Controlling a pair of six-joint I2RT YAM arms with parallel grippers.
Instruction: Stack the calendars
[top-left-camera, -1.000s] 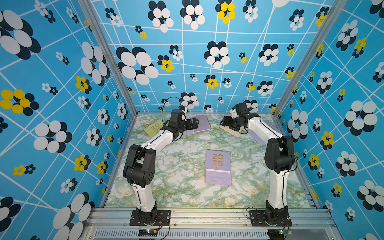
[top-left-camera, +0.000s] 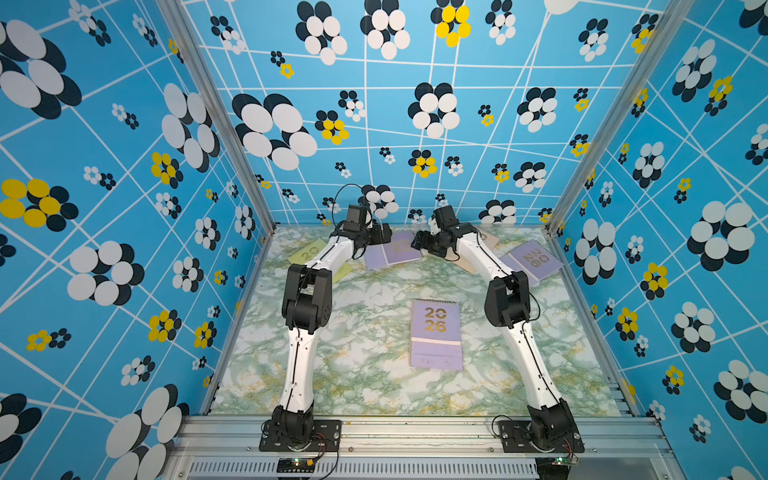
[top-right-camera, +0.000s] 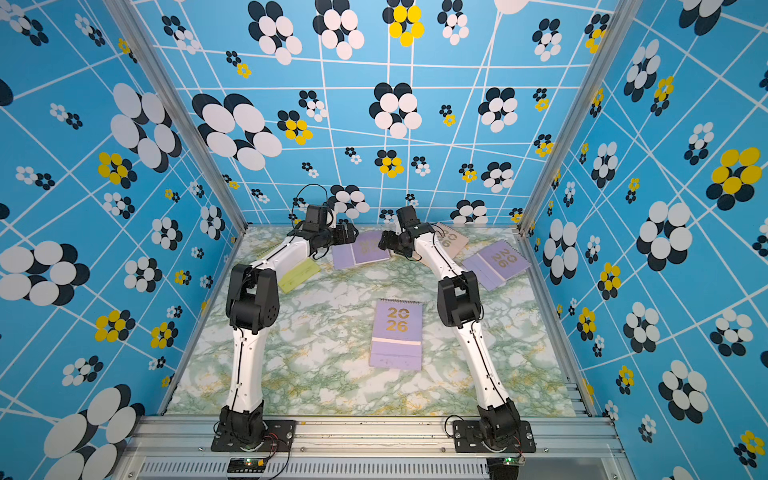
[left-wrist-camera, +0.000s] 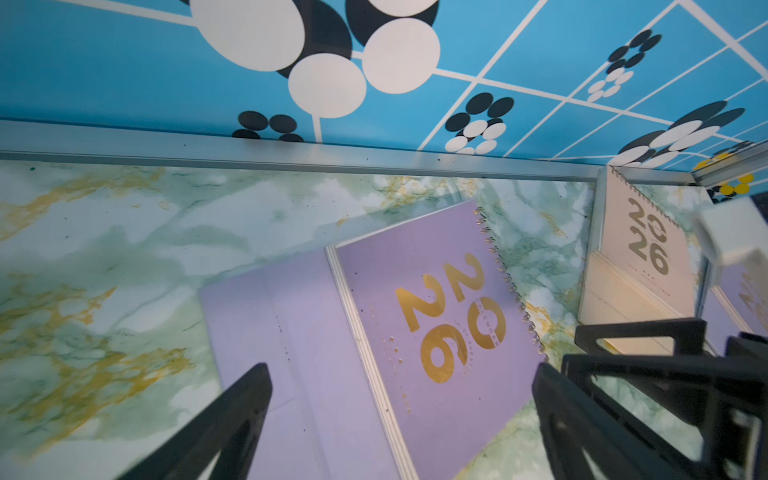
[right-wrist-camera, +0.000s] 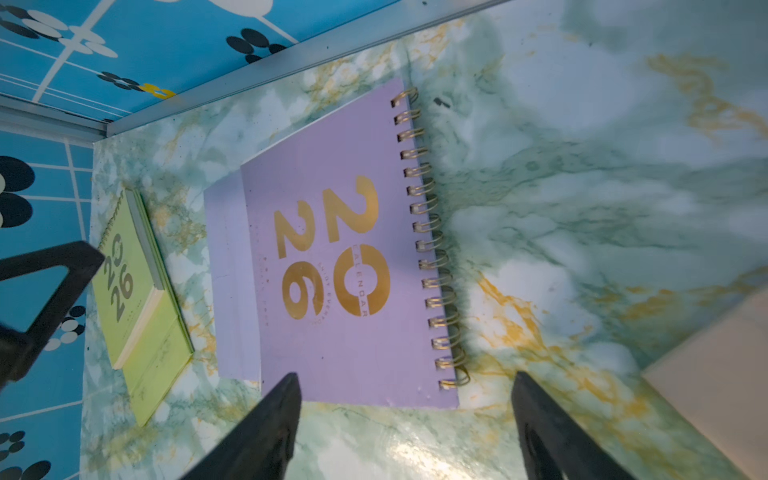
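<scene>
A purple 2026 calendar (right-wrist-camera: 344, 248) lies at the back middle, under my two facing grippers. My left gripper hangs open over it with empty fingers, as does my right gripper. A green calendar (top-right-camera: 297, 273) lies at the back left, partly hidden by the left arm. A beige calendar (left-wrist-camera: 640, 240) is at the back right behind the right arm, with another purple calendar (top-left-camera: 529, 260) beside it. A further purple calendar (top-left-camera: 436, 336) lies alone at the front middle.
The marble table (top-left-camera: 360, 328) has bare room round the front calendar. Patterned walls and a metal frame edge (left-wrist-camera: 320, 160) close in the back, near both grippers.
Both arms have reached farther toward the back middle. My right gripper has moved left from above the beige calendar toward the middle purple one. The calendars look unmoved.
</scene>
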